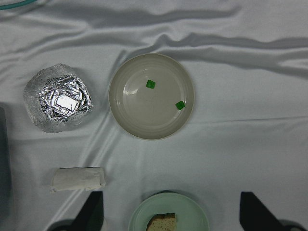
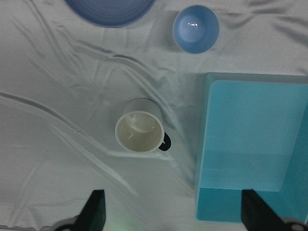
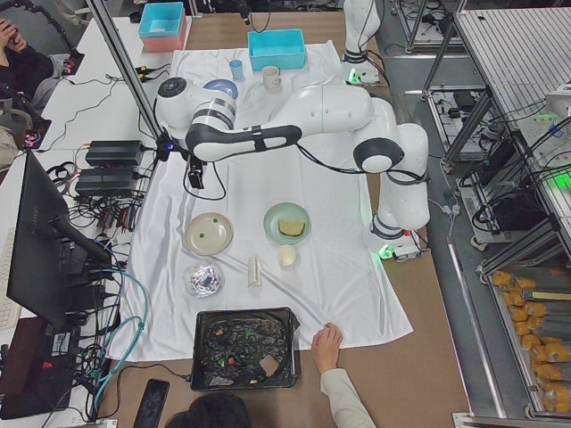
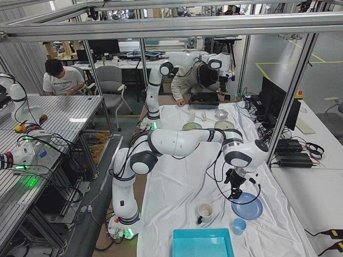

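My left gripper stands open high over a beige plate [image 1: 149,96] with two green cubes, a green plate [image 1: 144,216] with bread, a foil-covered bowl [image 1: 57,98] and a pale wrapped item [image 1: 78,178]. My right gripper is open above the other end of the cloth, where a white mug [image 2: 139,110], a blue cup [image 2: 196,29], a blue plate [image 2: 108,12] and a turquoise bin [image 2: 252,130] stand. Neither gripper has anything between its fingers.
A black tray [image 3: 245,379] with dark contents sits at the near end of the cloth in the camera left view. A person's hand [image 3: 326,348] rests at the cloth's edge beside it. Monitors and cables line the side table. The middle of the cloth is clear.
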